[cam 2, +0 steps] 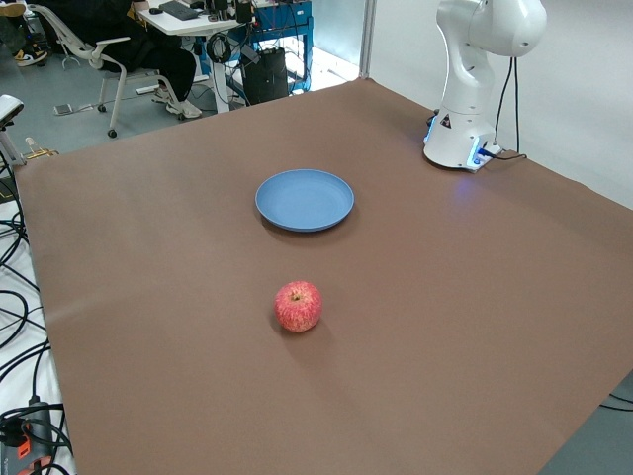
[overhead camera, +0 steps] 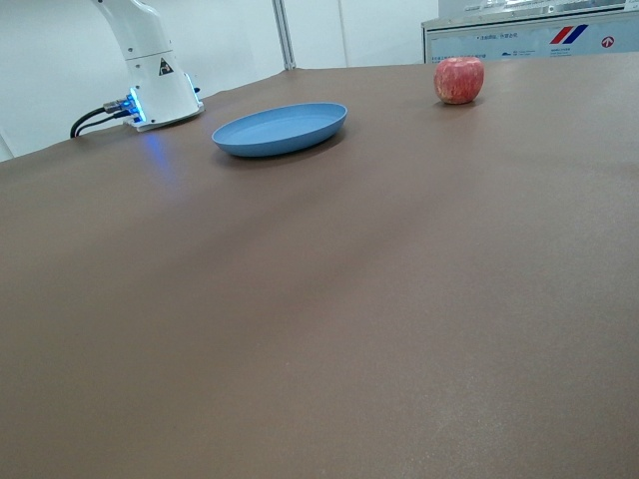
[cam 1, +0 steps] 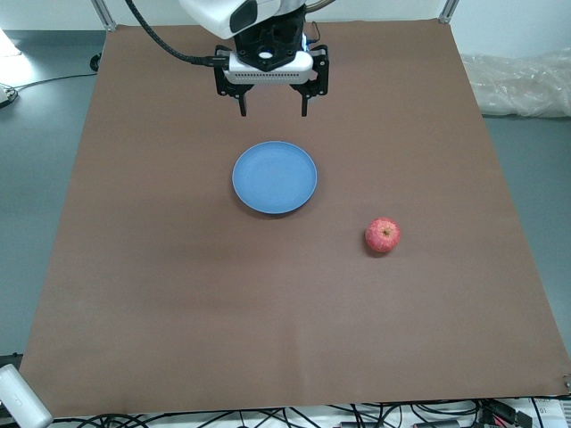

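Note:
A red apple [cam 1: 382, 234] rests on the brown table, right of a blue plate [cam 1: 274, 176] in the left camera view; the same apple [overhead camera: 458, 80] and plate [overhead camera: 279, 130] show in the top view, and in the right view the apple [cam 2: 298, 306] lies in front of the plate [cam 2: 304, 200]. My gripper [cam 1: 273, 107] hangs over the far part of the table, beyond the plate, its two black fingers spread apart with nothing between them.
The brown table [cam 1: 178, 294] is bare apart from plate and apple. A white robot arm base [cam 2: 460, 139] stands at its edge in the right view. Cables run along another edge, and crumpled clear plastic [cam 1: 522, 85] lies beyond the table.

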